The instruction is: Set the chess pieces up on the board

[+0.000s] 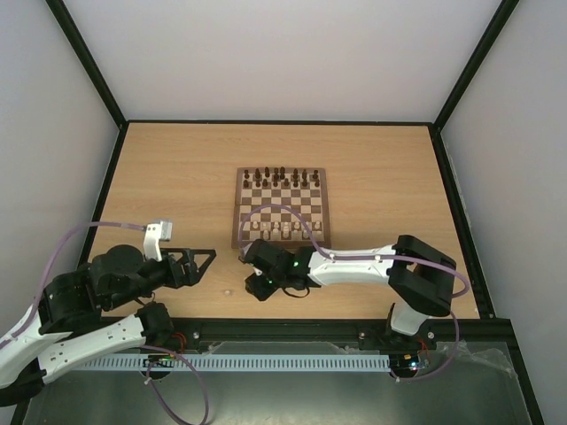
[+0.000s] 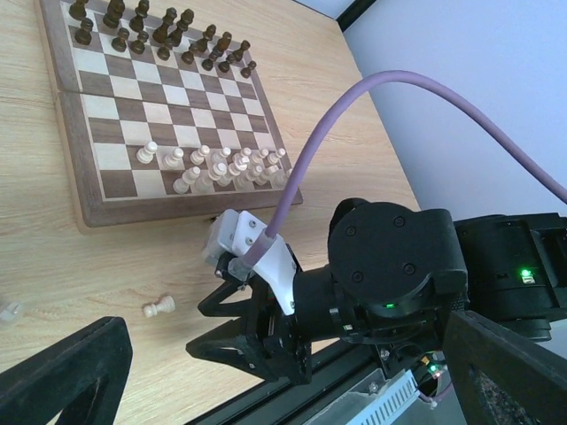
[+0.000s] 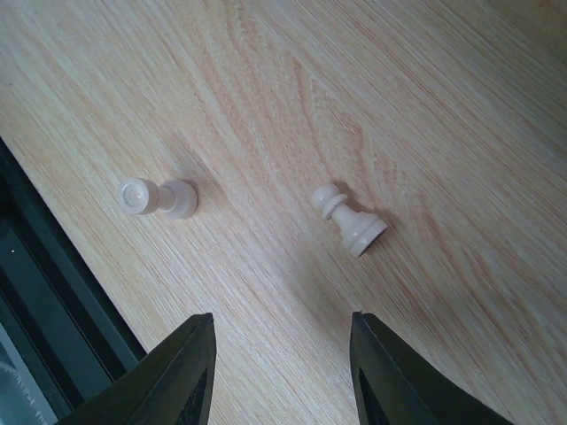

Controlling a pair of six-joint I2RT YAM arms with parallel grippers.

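Observation:
The chessboard (image 1: 237, 208) bears dark pieces (image 2: 165, 29) in rows along its far side and white pieces (image 2: 220, 171) along its near side. Off the board, a white pawn (image 3: 351, 220) lies on its side on the table. A second white piece (image 3: 159, 197) stands upright closer to the front edge. My right gripper is apart from both, its fingers spread and nothing between them; the left wrist view catches the lying pawn (image 2: 159, 306) just beyond its tips. Left of it, my left gripper (image 1: 205, 258) hangs open and empty.
The right arm (image 1: 354, 266) reaches across the table just in front of the board, partly hiding its near edge. A dark frame rail (image 1: 266, 329) borders the table's front. Bare wood (image 1: 168, 177) lies free left and right of the board.

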